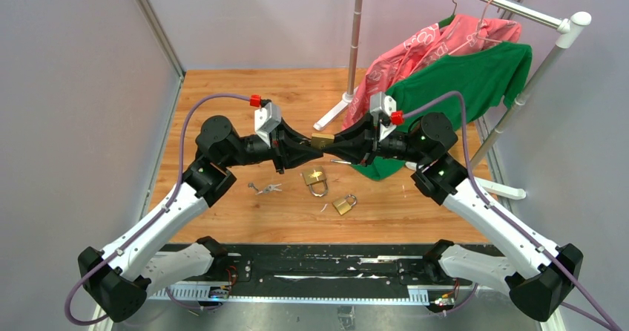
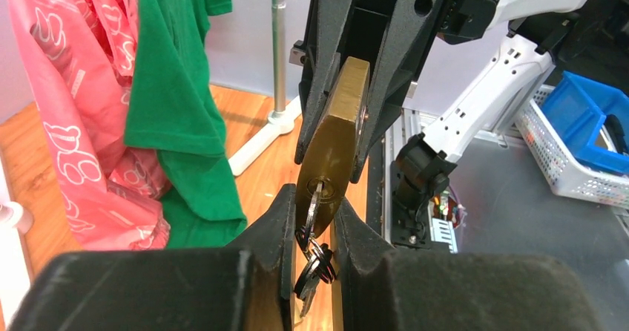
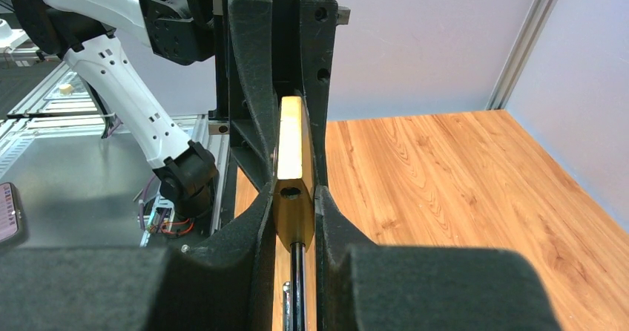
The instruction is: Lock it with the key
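A brass padlock [image 1: 323, 139] is held up between the two grippers, which face each other above the board. In the left wrist view, my left gripper is shut on a key [image 2: 314, 206] with its ring; the blade meets the keyhole in the padlock's [image 2: 330, 145] end. In the right wrist view, my right gripper has its fingers close round the padlock [image 3: 294, 168] and its shackle [image 3: 298, 286]. Further loose padlocks [image 1: 314, 177] [image 1: 343, 205] and keys [image 1: 267, 188] lie on the wooden board.
A clothes rack [image 1: 353, 49] with pink [image 1: 378, 75] and green [image 1: 460, 79] garments fills the back right. The board [image 1: 215, 93] is clear at the back left. A wall stands on either side.
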